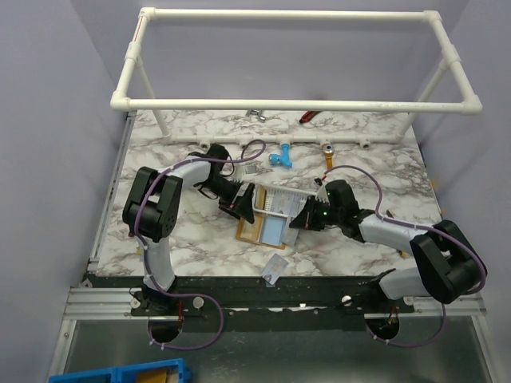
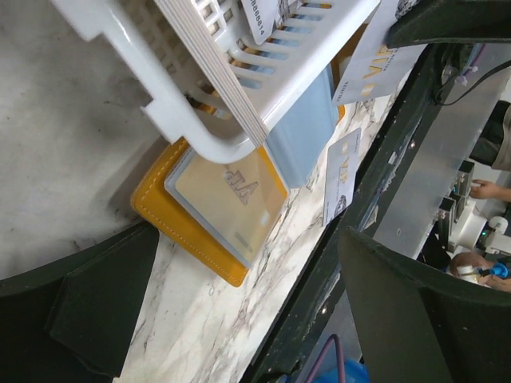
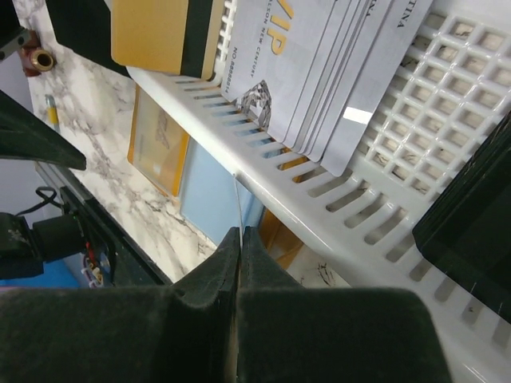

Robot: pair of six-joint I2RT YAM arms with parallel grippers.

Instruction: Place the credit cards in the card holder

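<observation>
The card holder, with tan leather edges [image 2: 192,223], a clear window and a pale blue section [image 1: 272,230], lies open on the marble table. My right gripper [image 1: 296,223] is shut on a silver VIP card [image 2: 375,60], beside the holder's right part. The right wrist view shows that card edge-on as a thin line [image 3: 239,209] between the fingertips. My left gripper is open, with the holder's near left end in view between its fingers and nothing gripped. Another VIP card [image 1: 274,269] lies on the table's front edge.
A white slatted basket stands behind the holder, overhanging it in the left wrist view. Several silver cards [image 3: 307,72] and a gold card [image 3: 157,36] lie in it. A blue pipe fitting [image 1: 280,156] is at the back. The front-left table has a copper fitting and a small yellow-and-blue item on it.
</observation>
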